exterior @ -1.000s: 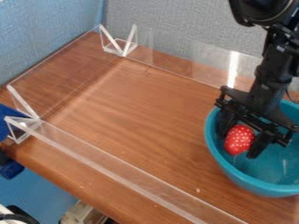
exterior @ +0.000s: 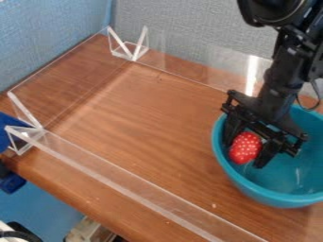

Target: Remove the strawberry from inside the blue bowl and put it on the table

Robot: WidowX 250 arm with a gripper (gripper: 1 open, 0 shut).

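The red strawberry [exterior: 245,147], speckled with pale dots, is inside the blue bowl [exterior: 284,198], near its left wall. My black gripper [exterior: 262,151] reaches down into the bowl from above, its fingers around and behind the berry. Dark finger parts cover some of the strawberry's upper edge. How tightly the fingers close on it cannot be made out, nor whether the berry touches the bowl's floor. The brown wooden table [exterior: 139,123] lies bare to the left of the bowl.
Clear low panels edge the table, with clear corner brackets [exterior: 127,44] at the back and another bracket [exterior: 25,128] at the left. A grey wall stands behind. The bowl runs past the right image edge.
The gripper and strawberry have shifted left and slightly up in the image. The bowl has also slid a little left.
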